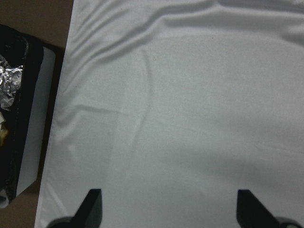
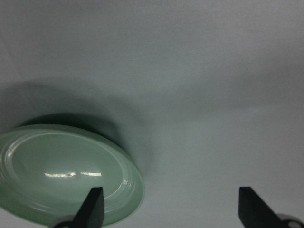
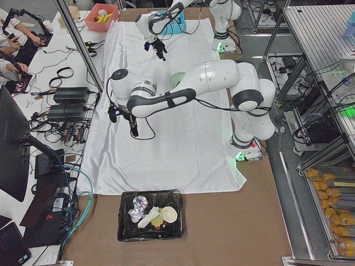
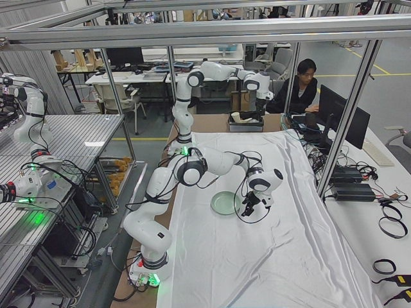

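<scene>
My left gripper [image 3: 122, 122] hangs over the white cloth in the camera left view, short of a black bin [image 3: 150, 233] holding crumpled foil [image 3: 138, 205] and other scraps. In the left wrist view its fingers stand wide apart over bare cloth [image 1: 175, 133], the bin at the left edge. My right gripper [image 3: 158, 52] is over the cloth at the other end, open and empty. A pale green plate [image 2: 66, 161] lies below and left of it in the right wrist view; in the camera left view the left arm partly hides this plate.
A blue basket [image 3: 177, 22] and cardboard edge the cloth's far end; a red box [image 3: 102, 25] sits on the side desk. Monitors [image 4: 334, 122], cables and metal posts border the workspace. The cloth's middle is largely clear.
</scene>
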